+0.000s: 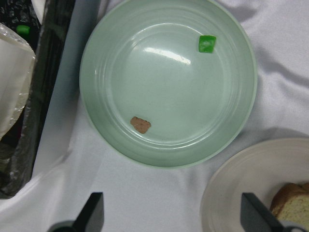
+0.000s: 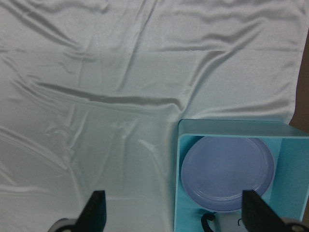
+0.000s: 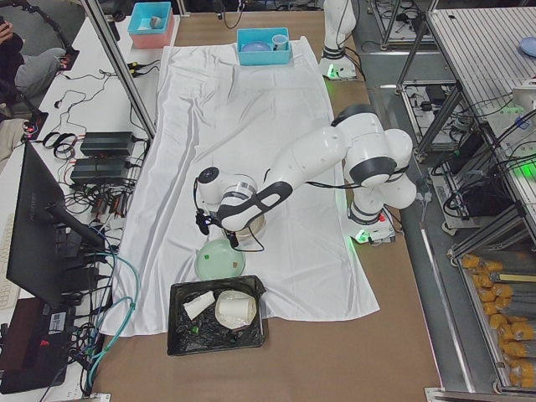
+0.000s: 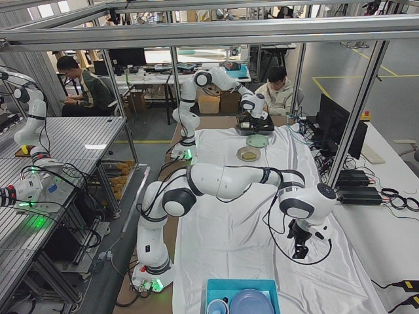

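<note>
A green plate (image 1: 169, 87) with a green cube (image 1: 206, 44) and a small brown piece (image 1: 140, 124) lies beside a beige plate (image 1: 227, 183) holding bread (image 1: 292, 205). A black lined bin (image 3: 180, 339) holds white containers and packaging. My left gripper hangs over the plates, open with nothing visible between its fingers. My right gripper is open above the cloth by a blue box (image 2: 241, 126), which holds a blue plate (image 2: 227, 171) and a cup, partly cut off.
A white cloth (image 3: 251, 109) covers the table, clear through the middle. Cables and a monitor (image 3: 33, 234) line one side; metal frame posts stand around.
</note>
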